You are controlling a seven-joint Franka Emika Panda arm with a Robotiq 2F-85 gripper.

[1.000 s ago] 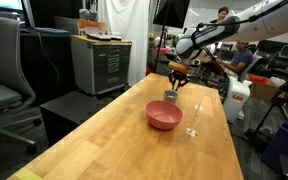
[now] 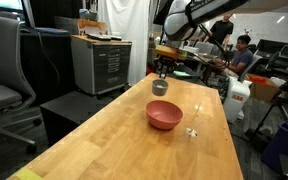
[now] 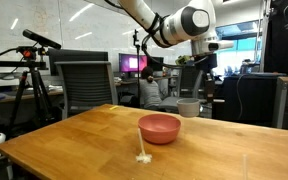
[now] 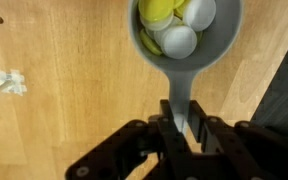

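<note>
A grey cup-like container (image 4: 206,52) with a long handle holds several yellow and white pieces, as the wrist view shows from above. My gripper is shut on its handle (image 4: 180,92). In exterior view 1 the grey container (image 2: 160,88) appears just behind a red bowl (image 2: 164,115), with the gripper (image 2: 168,71) above it. Seen from exterior view 2, the container (image 3: 188,107) looks raised above the table, to the right of the red bowl (image 3: 160,127). The red bowl looks empty inside.
The wooden table (image 2: 104,140) is bare across its near part. A small white item (image 2: 191,132) lies on the table to the right of the bowl; it also shows in the wrist view, a crumpled white piece (image 4: 10,82). Office chairs (image 2: 4,75) and cabinets stand beyond the table.
The grey container and my gripper have moved left and upward in exterior view 1. The handle stays held. The red bowl has not moved.
</note>
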